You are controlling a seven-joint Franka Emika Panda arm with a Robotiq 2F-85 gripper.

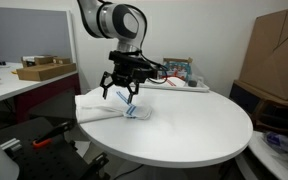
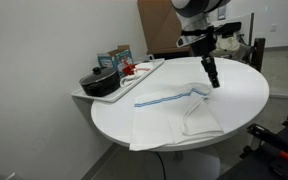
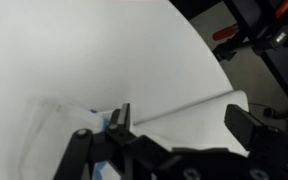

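A white towel with blue stripes lies partly folded and rumpled on the white round table. In exterior view 1 the towel spreads over the table's left side; in exterior view 2 the towel covers the near part. My gripper is over the towel's striped, bunched end, its fingers apart and nothing held. In the wrist view the gripper stands wide open, with pale cloth at lower left and a bit of blue near the left finger. Whether the fingertips touch the cloth, I cannot tell.
A black pot stands on a white tray at the table's far side, beside a colorful box. Bare table extends to the right. Cardboard boxes sit on a separate surface at left.
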